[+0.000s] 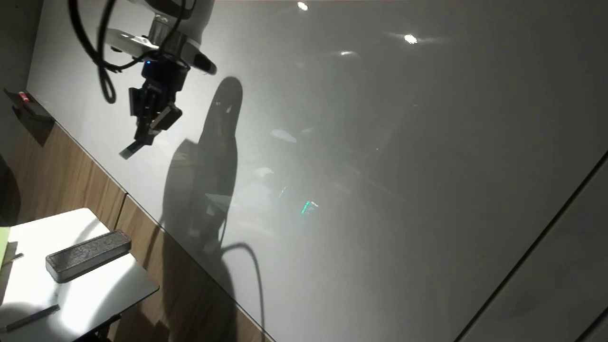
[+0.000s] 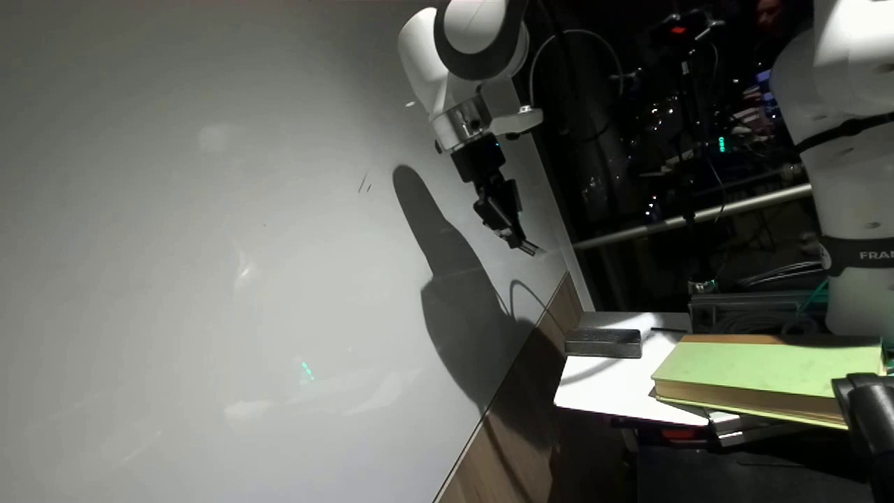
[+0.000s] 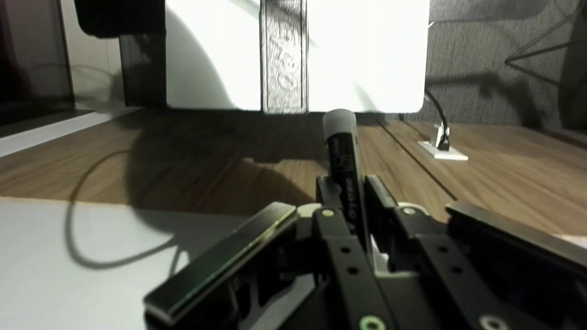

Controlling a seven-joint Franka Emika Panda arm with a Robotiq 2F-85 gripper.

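A dry-erase marker with a black label and grey end stands between my gripper's fingers in the wrist view. My gripper is shut on it. In the first exterior view the gripper hangs at the upper left, with the marker's grey end poking out below. In the second exterior view the gripper is beside the lower right part of the whiteboard. Whether the marker touches the board cannot be told. On a white table lies a dark eraser.
A green book lies on the white table near the robot's base. Another dark pen rests on the table's near part. A small dark tray with a red item is mounted at the board's left edge. Wood panelling runs below the board.
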